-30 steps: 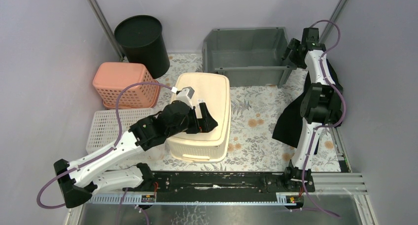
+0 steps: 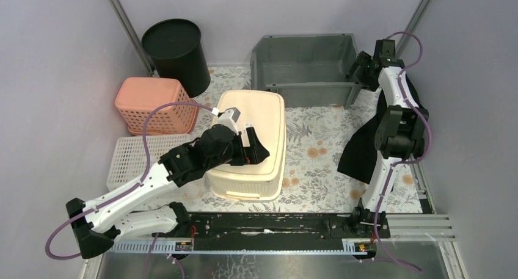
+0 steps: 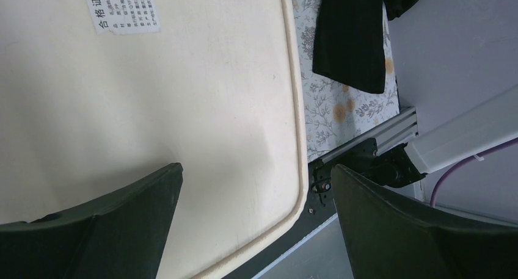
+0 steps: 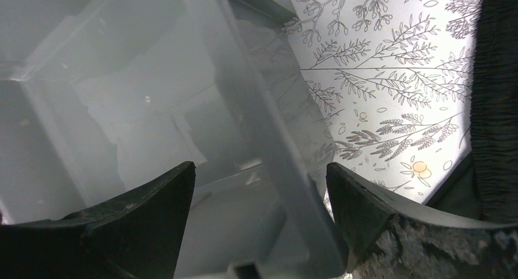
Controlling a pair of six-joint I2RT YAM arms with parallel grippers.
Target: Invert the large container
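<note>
A large grey open container (image 2: 305, 62) stands upright at the back. My right gripper (image 2: 360, 71) is at its right end, fingers part open either side of the wall; in the right wrist view the grey wall (image 4: 275, 163) runs between the fingertips, and whether they touch it is unclear. My left gripper (image 2: 251, 146) is open over the top of a cream lidded basket (image 2: 262, 114) in front of the grey container; in the left wrist view its cream lid (image 3: 226, 108) lies beneath the fingers, with nothing held.
A black bin (image 2: 174, 47), a pink basket (image 2: 146, 105) and a white basket (image 2: 125, 163) crowd the left. A black cloth (image 2: 357, 157) lies right. Patterned table (image 2: 311, 144) is bare between cream basket and cloth.
My right gripper has shifted slightly from its position a second ago at the grey container's right wall. The left arm and the containers have not visibly moved.
</note>
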